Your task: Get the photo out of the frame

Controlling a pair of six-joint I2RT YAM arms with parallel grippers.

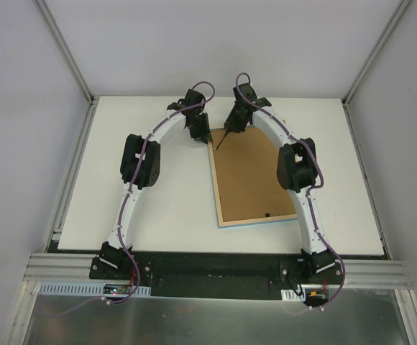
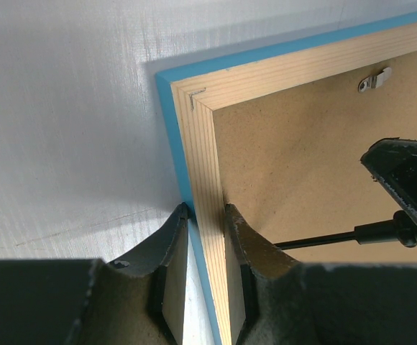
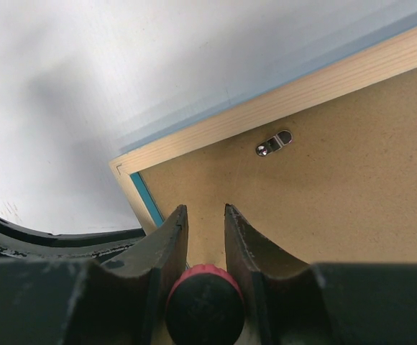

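Face down on the table lies a picture frame with light wood back and blue outer sides. A brown backing board covers its opening; no photo shows. My left gripper is shut on the frame's left rail, near a far corner. My right gripper is shut on a screwdriver with a black and pink handle. The screwdriver's dark shaft slants over the board toward that rail; the left fingers hide its tip. Metal clips sit on the board. A teal strip shows inside the corner.
The white table is clear to the left of the frame, with a free strip on its right. Both grippers are close together at the frame's far left corner. The right arm covers part of the frame's right side.
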